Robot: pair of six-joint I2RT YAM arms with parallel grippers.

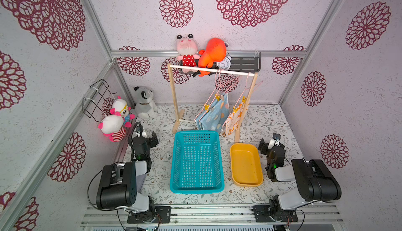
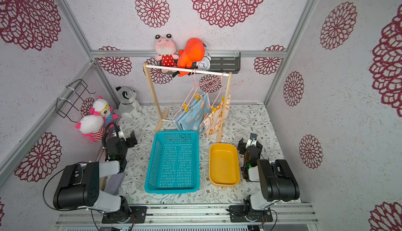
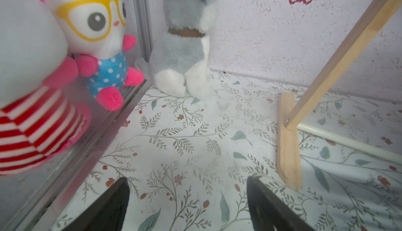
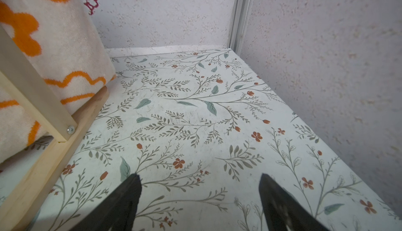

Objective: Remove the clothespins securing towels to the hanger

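Towels hang on pink hangers from the wooden rack: blue ones [image 1: 213, 113] and orange-patterned ones [image 1: 230, 122], with yellow clothespins [image 1: 206, 107] at their tops. My left gripper [image 1: 146, 137] stands low at the left, apart from the rack; in the left wrist view its fingers frame bare table. My right gripper [image 1: 268, 143] is low at the right, beside the rack's foot, also with bare table between its fingers. Both grippers are open.
A teal basket [image 1: 196, 189] and a yellow tray [image 1: 245, 182] sit in front of the rack. Plush toys [image 1: 119, 128] hang at the left wall; a grey dog [image 1: 144, 105] sits in the back left corner. Table is clear behind each gripper.
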